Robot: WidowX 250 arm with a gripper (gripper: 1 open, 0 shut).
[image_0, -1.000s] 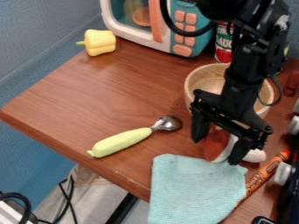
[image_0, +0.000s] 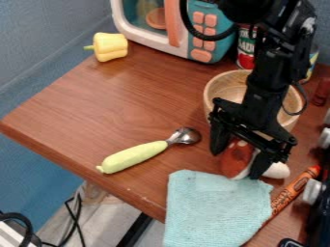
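My black gripper (image_0: 242,145) hangs low over a red-and-white object (image_0: 237,162) near the upper edge of a light blue cloth (image_0: 213,207), its fingers around or just over that object; whether they grip it is hard to tell. A white piece (image_0: 276,171) pokes out to the right of the red part. A wooden bowl (image_0: 223,89) sits behind the gripper, partly hidden by the arm.
A spoon with a light green handle (image_0: 135,154) lies left of the gripper. A toy microwave (image_0: 154,24) and a yellow pepper (image_0: 108,46) stand at the back. Cans and bottles crowd the right edge. The table's left middle is clear.
The gripper has shifted slightly over the red-and-white object.
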